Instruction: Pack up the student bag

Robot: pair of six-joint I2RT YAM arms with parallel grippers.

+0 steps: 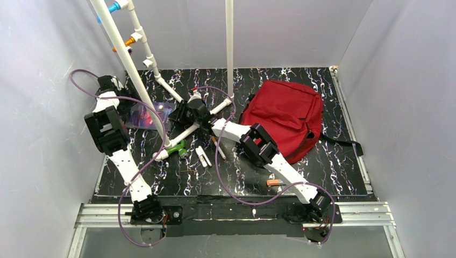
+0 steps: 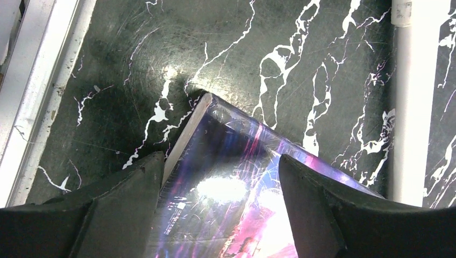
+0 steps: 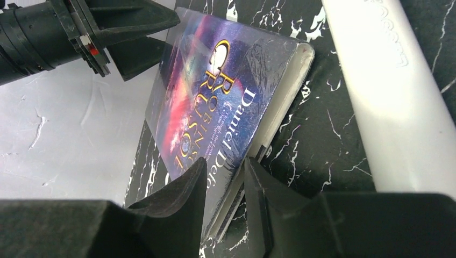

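A purple, plastic-covered Robinson Crusoe book (image 1: 141, 117) (image 2: 226, 161) (image 3: 220, 107) lies on the black marble table inside the white pipe frame. My left gripper (image 1: 122, 107) is at the book's left end, fingers part open over its corner. My right gripper (image 1: 182, 112) is at the book's other end, fingers slightly apart at the page edge. The red bag (image 1: 280, 107) lies at the right.
White pipes (image 1: 129, 70) stand over the book and along both sides. A green object (image 1: 178, 149), white markers (image 1: 203, 157) and an orange item (image 1: 274, 183) lie nearer the front.
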